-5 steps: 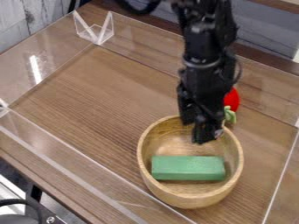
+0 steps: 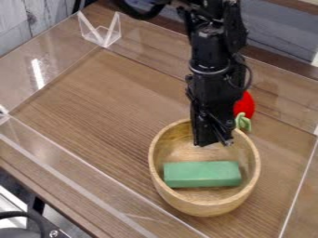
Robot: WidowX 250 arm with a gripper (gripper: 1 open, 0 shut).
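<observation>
A wooden bowl sits on the table at lower centre-right, holding a green rectangular block. The black gripper is just over the bowl's back part; it looks shut, with nothing visible between its fingers. Behind it at the right, a red object with a green part below lies on the table, partly hidden by the arm.
The wooden table is clear on the left. A clear plastic object stands at the back left. Dark cables show at the lower-left corner.
The gripper has risen slightly from lower over the bowl. The green block looks nearly unchanged in the bowl.
</observation>
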